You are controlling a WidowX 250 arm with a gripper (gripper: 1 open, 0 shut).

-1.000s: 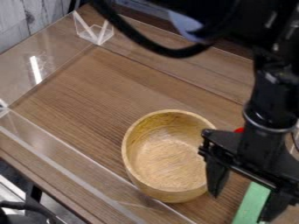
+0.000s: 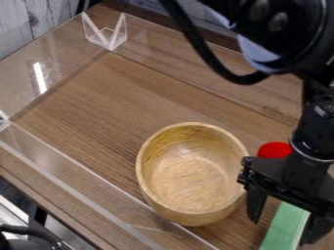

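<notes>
The black gripper (image 2: 280, 200) is low at the right of the view, over a green object (image 2: 283, 234) at the bottom right. Its fingers point down at the green object, and whether anything is between them is unclear. A tan wooden bowl (image 2: 189, 176) sits just left of the gripper. A red round object (image 2: 272, 149) is partly hidden behind the arm.
The wooden table (image 2: 92, 117) has free room to the left and behind the bowl. A clear plastic item (image 2: 104, 31) stands at the back left. The table's edge runs along the lower left.
The gripper has shifted slightly right and toward the green object. More of the red object shows now. The bowl stays where it was.
</notes>
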